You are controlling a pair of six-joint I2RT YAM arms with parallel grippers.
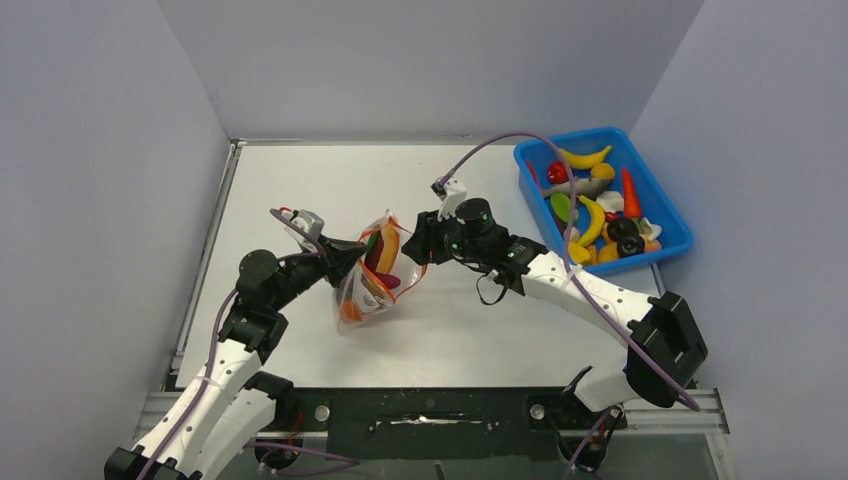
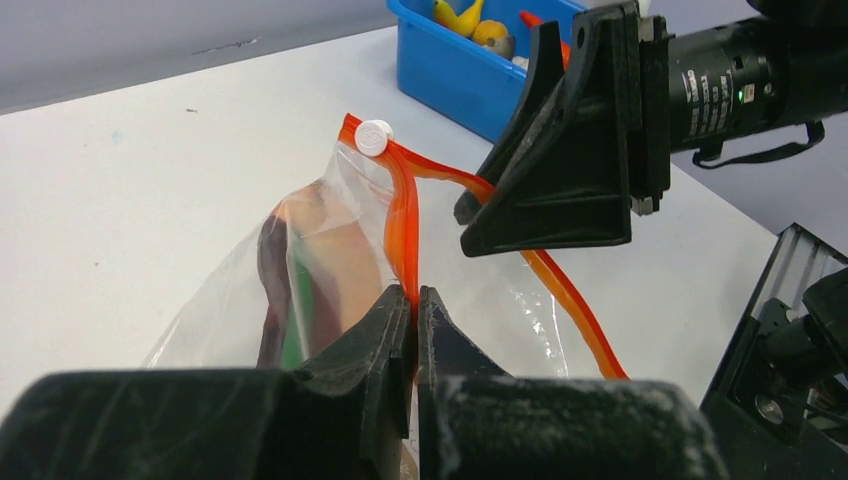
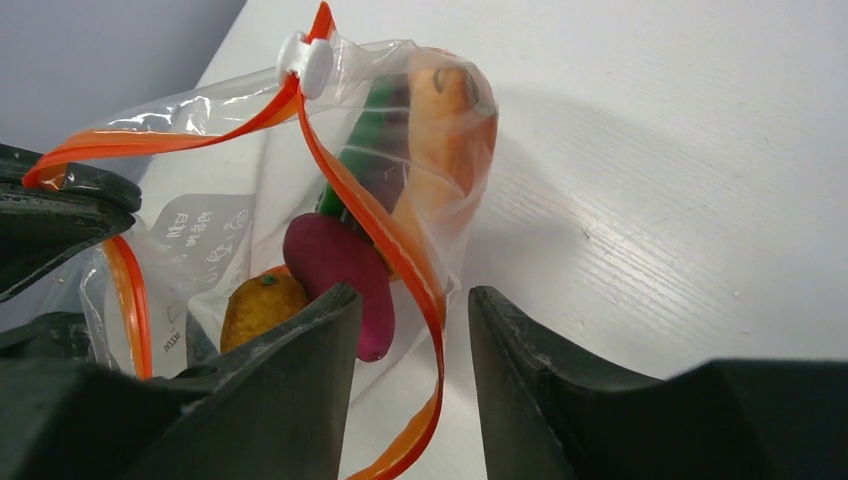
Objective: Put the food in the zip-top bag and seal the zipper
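The clear zip top bag [image 1: 366, 299] with orange zipper edges stands between my two grippers, its mouth apart. In the right wrist view, a purple food piece [image 3: 340, 275], an orange-brown one [image 3: 262, 308] and a hot-dog-like piece [image 3: 445, 125] are inside it. A white slider [image 2: 374, 138] sits at one end of the zipper. My left gripper is shut on one orange edge of the bag. My right gripper is open, its fingers [image 3: 335, 330] apart, with the opposite orange edge [image 3: 436, 325] running between them without a visible grip.
A blue bin [image 1: 683, 238] full of toy fruit and vegetables stands at the back right. White table surface [image 1: 460, 345] is clear in front of the bag and at the back left. Walls enclose the sides and back.
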